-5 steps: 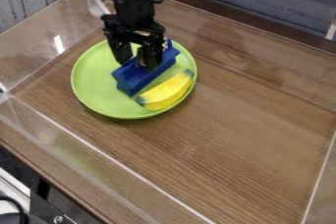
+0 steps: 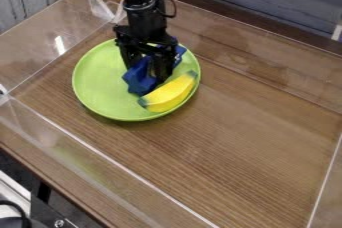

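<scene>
A green plate (image 2: pixel 102 92) sits on the wooden table in the upper left of the view. On it lie a blue object (image 2: pixel 138 80) and a yellow banana (image 2: pixel 168 92) beside it, to the right and front. My black gripper (image 2: pixel 150 62) is open and low over the blue object, its fingers around or just above it and partly covering it; whether they touch it cannot be told.
The wooden table (image 2: pixel 241 142) is bare to the right and front of the plate. Clear low walls border it at the left. A grey panel stands at the back.
My gripper has come lower over the blue object and now covers more of it. The plate and banana look unmoved.
</scene>
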